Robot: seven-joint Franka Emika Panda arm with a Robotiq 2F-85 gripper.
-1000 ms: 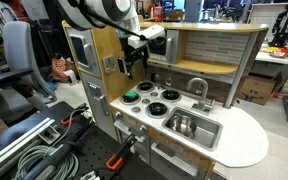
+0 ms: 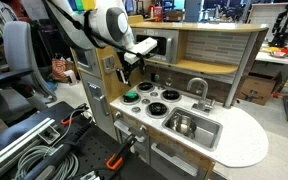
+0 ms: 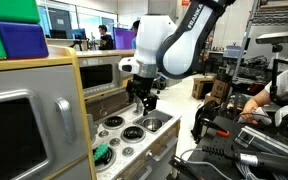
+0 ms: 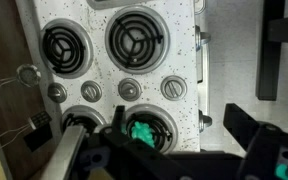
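Note:
My gripper (image 2: 127, 74) stands open above the toy stove, its fingers apart with nothing seen between them. Exterior view 2 shows the gripper (image 3: 147, 103) hanging over the stove top as well. In the wrist view, the dark fingers (image 4: 102, 152) come in from the bottom edge. A small green object (image 4: 142, 132) lies on a coil burner there; it also shows as a green patch (image 2: 131, 97) at the stove's left end. Its exact kind cannot be told.
Several coil burners (image 4: 136, 38) and knobs (image 4: 174, 89) cover the stove top. To its right are a sink (image 2: 206, 132) holding a metal pot (image 2: 185, 125), and a faucet (image 2: 203, 90). A shelf with a microwave (image 2: 156, 46) stands behind. The white counter end (image 2: 242, 140) is clear.
In exterior view 1 the arm's wrist has shifted left and the gripper's angle has changed a little. The green object and the pot stay where they were.

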